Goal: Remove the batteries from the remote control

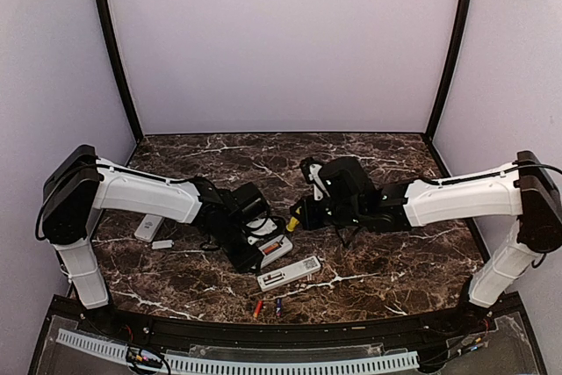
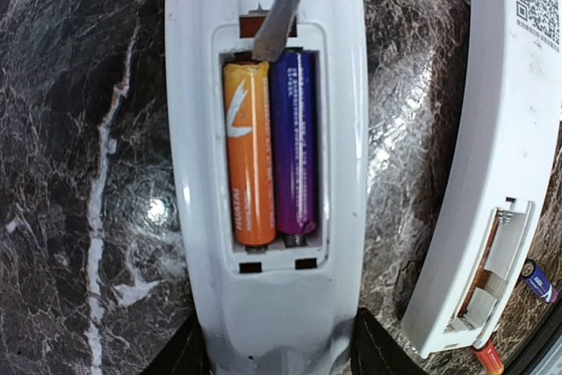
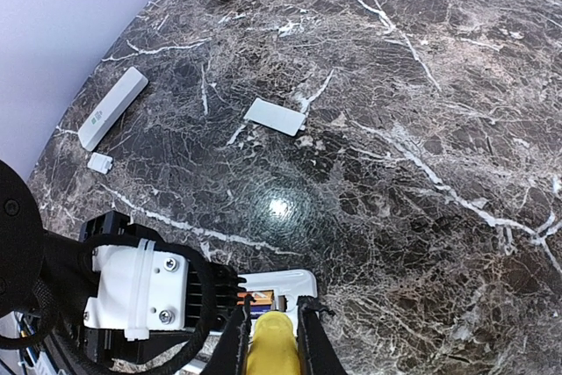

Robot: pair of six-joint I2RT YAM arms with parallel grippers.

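Observation:
A white remote control (image 2: pixel 281 313) lies with its battery bay uncovered, and my left gripper is shut on its near end. Side by side in the bay are an orange battery (image 2: pixel 249 155) and a purple battery (image 2: pixel 294 142). Above them, the flat metal tip of a screwdriver (image 2: pixel 285 10) reaches over their upper ends; whether it touches either one, I cannot tell. My right gripper is shut on the screwdriver's yellow handle (image 3: pixel 272 349). In the top view that handle (image 1: pixel 294 218) slants down toward the remote.
A second white remote (image 1: pixel 289 273) lies in front, its bay empty. In front of it are a loose red battery (image 1: pixel 258 308) and blue battery (image 1: pixel 278 306). Another remote (image 1: pixel 149 227) and a small cover (image 1: pixel 162 244) lie at the left; a white cover (image 3: pixel 275 117) lies behind.

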